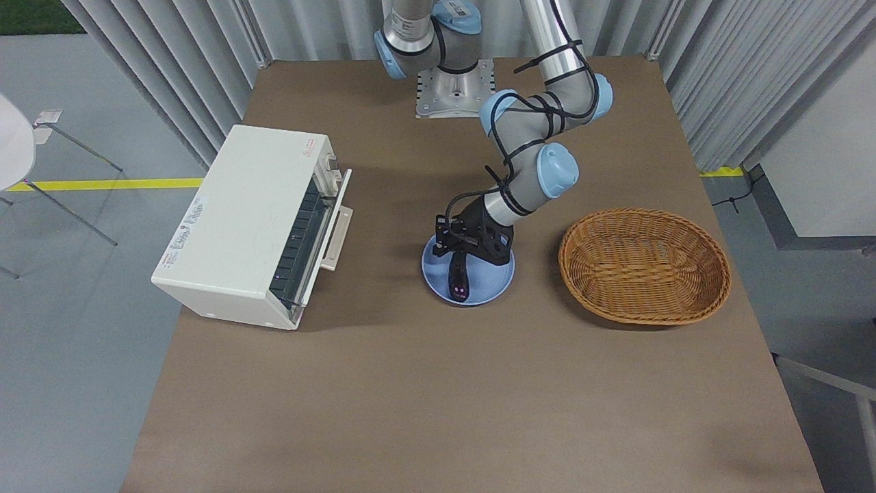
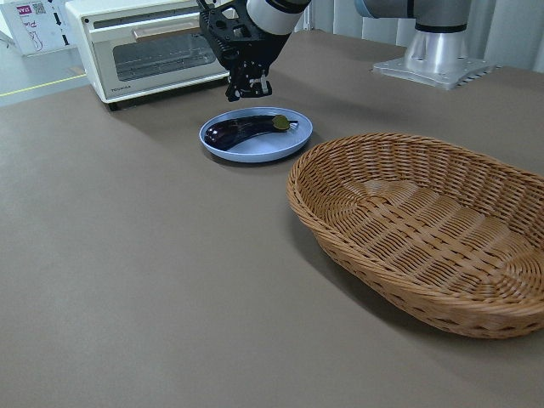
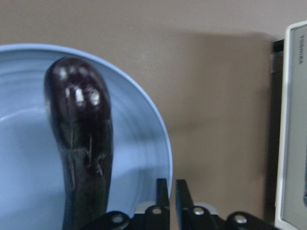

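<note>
A dark purple eggplant (image 1: 459,279) (image 2: 240,131) (image 3: 83,134) lies on a light blue plate (image 1: 493,283) (image 2: 263,151) (image 3: 19,167). My gripper (image 2: 248,92) is above the plate, pointing down, its black fingertips close together at the plate's rim beside the eggplant in the wrist view. Only a small gap shows between them, with nothing held. In the front view the gripper's housing hides the upper part of the plate and the eggplant's stem.
A white toaster oven (image 1: 231,213) (image 2: 144,42) stands left of the plate, its front toward it. A wicker basket (image 1: 644,271) (image 2: 425,229) sits on the right. The table's front (image 1: 468,411) is clear.
</note>
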